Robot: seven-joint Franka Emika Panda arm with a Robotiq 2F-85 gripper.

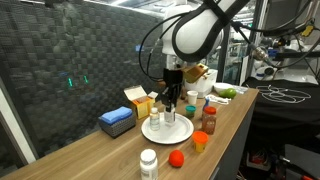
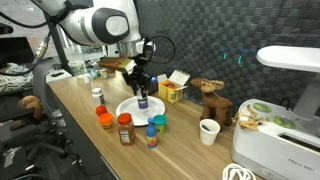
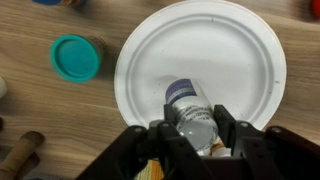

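In the wrist view my gripper is shut on a small bottle [image 3: 186,96] with a pale, rounded top. Exterior view 2 shows the held bottle [image 2: 143,101], with a dark blue band, over the white plate [image 2: 128,112]. Whether its base touches the plate cannot be told. From exterior view 1, the gripper [image 1: 169,107] points down above the middle of the plate [image 1: 180,132]. A second white bottle [image 1: 154,119] stands to the left of the held one, at the plate's left part.
Around the plate are a white bottle [image 1: 148,163], a red tomato [image 1: 176,158], an orange cup [image 1: 200,141], a brown-red jar [image 1: 209,120] and a teal-lidded jar [image 3: 76,58]. A blue box [image 1: 117,122] and a yellow carton [image 1: 139,100] stand behind.
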